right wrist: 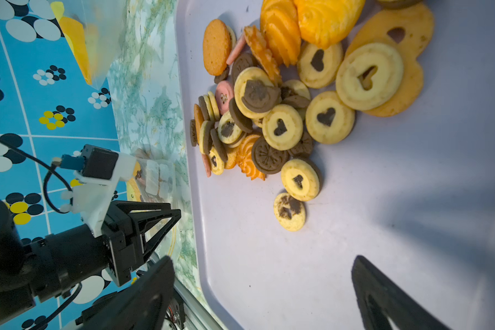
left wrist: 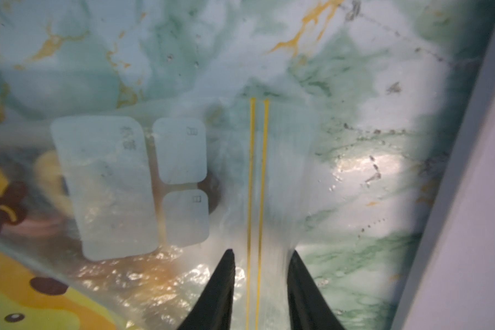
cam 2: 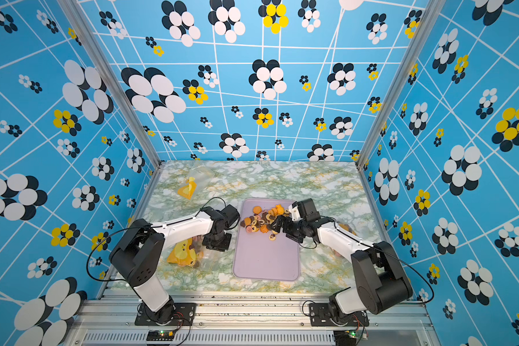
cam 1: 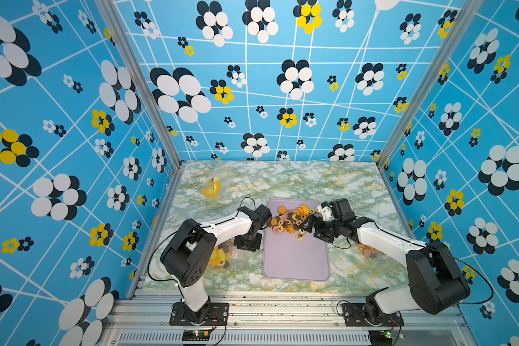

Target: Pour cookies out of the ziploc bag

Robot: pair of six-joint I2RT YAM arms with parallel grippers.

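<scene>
A clear ziploc bag (left wrist: 184, 151) with a yellow animal print and cookies inside lies on the table left of the tray. My left gripper is over its mouth end, fingers parted on either side of the two yellow zip lines; I cannot tell whether the tips touch the plastic. The lilac tray (cam 1: 297, 259) carries a heap of loose cookies (right wrist: 280, 129) toward its far end. Above the tray's right side my right gripper stands open, with only bare tray between its fingers. In the top views the left arm partly covers the bag.
A flat bag (cam 1: 212, 187) with yellow print lies at the back left. Another bag with cookies (cam 1: 368, 250) sits right of the tray, partly under the right arm. The front half of the tray is bare.
</scene>
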